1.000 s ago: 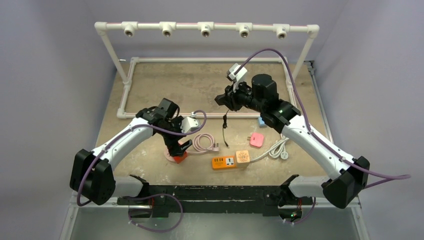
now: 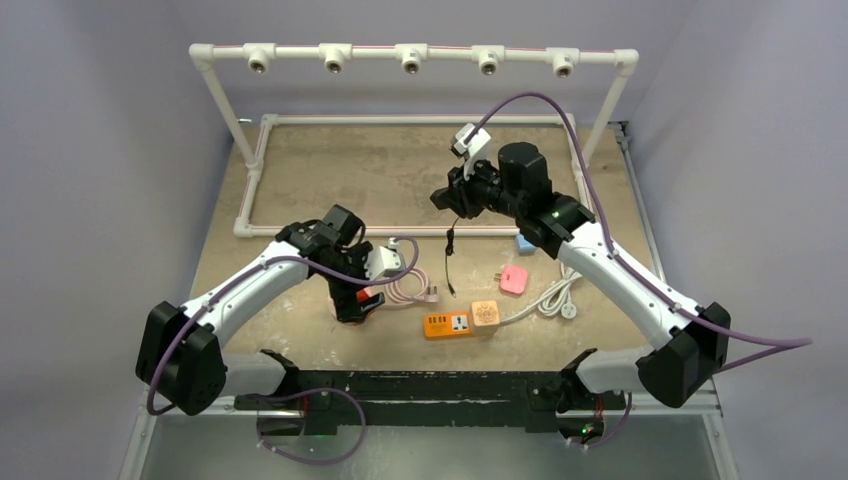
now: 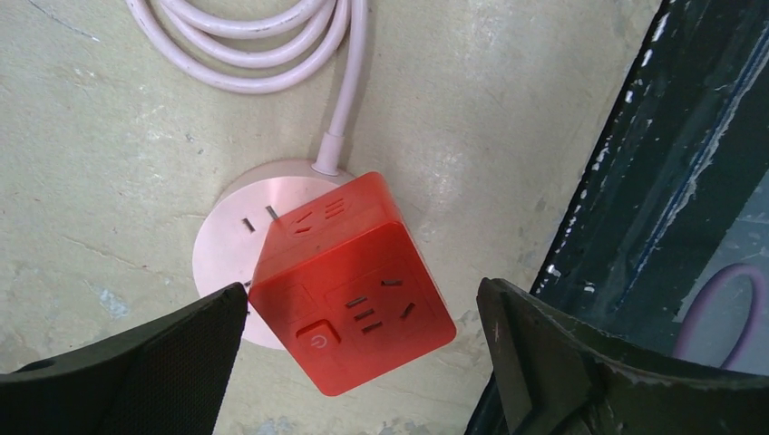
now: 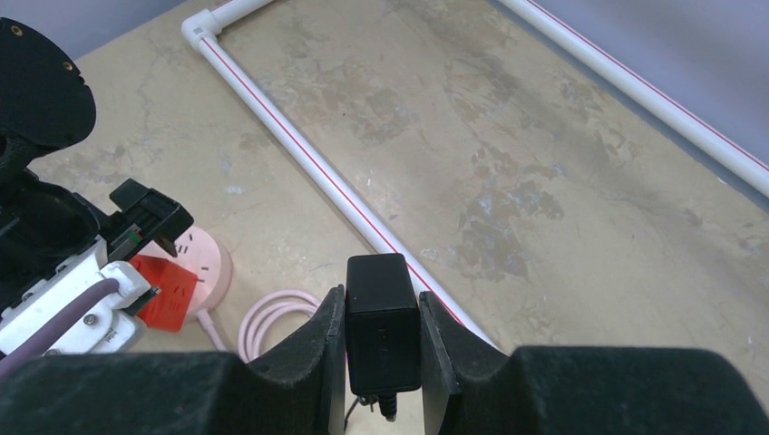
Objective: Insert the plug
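In the right wrist view my right gripper is shut on a black plug adapter (image 4: 381,322), held upright with its thin cord (image 2: 449,265) dangling below. My left gripper is open, its fingers either side of a red cube socket (image 3: 354,308), which sits on a round pink base (image 3: 227,236) with a pale pink cable. In the top view the left gripper hangs over the red cube and largely hides it.
An orange power strip (image 2: 440,326), a wooden cube socket (image 2: 485,315), a pink charger (image 2: 512,280), a white cable (image 2: 558,300) and a blue block (image 2: 524,243) lie to the right. The floor inside the white pipe frame (image 2: 290,120) is clear.
The left gripper has moved slightly down toward the front in the top view, over the red cube. The right arm has shifted very slightly, still holding the black adapter.
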